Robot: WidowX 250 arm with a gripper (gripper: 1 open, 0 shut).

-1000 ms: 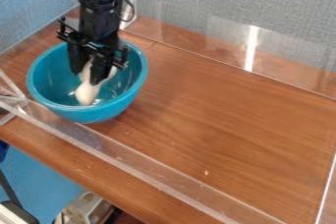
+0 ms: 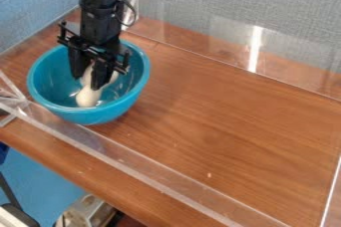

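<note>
A teal plastic bowl [image 2: 126,100] sits on the wooden table at the left. My black gripper [image 2: 96,70] reaches down into it, shut on a pale, cream-coloured object [image 2: 88,96] that stands or leans inside the bowl. The upper part of that object is hidden behind the fingers, so I cannot tell what it is.
The wooden tabletop [image 2: 226,136] is clear to the right. Clear plastic strips run along the back and front-left edges. A grey textured wall [image 2: 240,12] rises behind. A metal fitting [image 2: 87,211] shows below the table's edge.
My gripper has shifted very slightly within the bowl, with the pale object still in it. The bowl looks unmoved.
</note>
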